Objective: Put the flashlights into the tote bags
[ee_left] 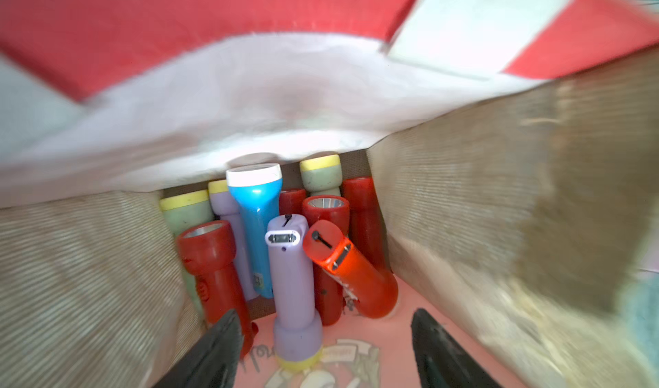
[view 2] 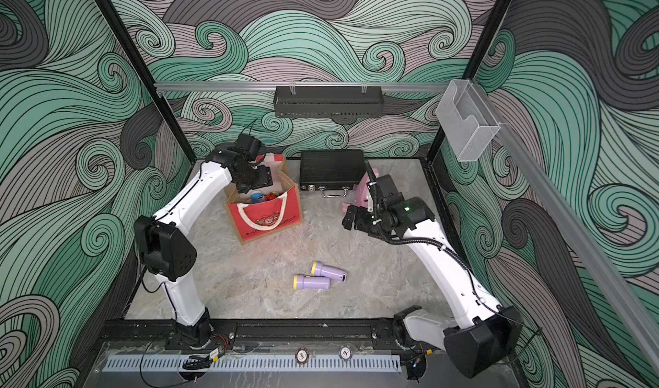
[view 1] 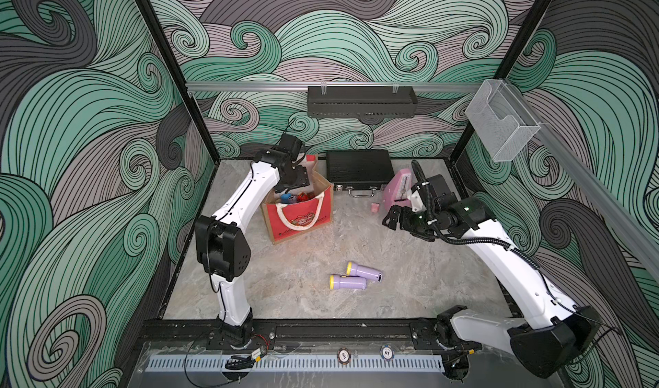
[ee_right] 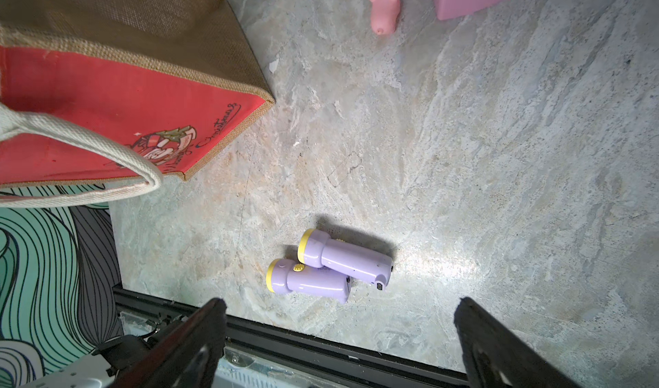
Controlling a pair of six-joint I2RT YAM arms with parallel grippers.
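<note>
Inside the red-and-burlap tote bag [view 1: 305,223] stand several flashlights: a blue one [ee_left: 255,213], a lilac one [ee_left: 293,274], a tilted orange-red one [ee_left: 360,278] and a dark red one [ee_left: 216,278] among them. Over the bag's mouth is my left gripper, its fingers apart with nothing between them. Two lilac flashlights with yellow rims, an upper one [ee_right: 353,259] and a lower one [ee_right: 315,282], lie touching on the table just below the centre in the right wrist view. High above the table my right gripper is open and empty.
A black briefcase [view 1: 358,170] stands at the back. A pink object [view 1: 396,187] and a small pink pig [ee_right: 384,11] are behind my right gripper. Between bag and loose flashlights the table [view 1: 309,257] is bare.
</note>
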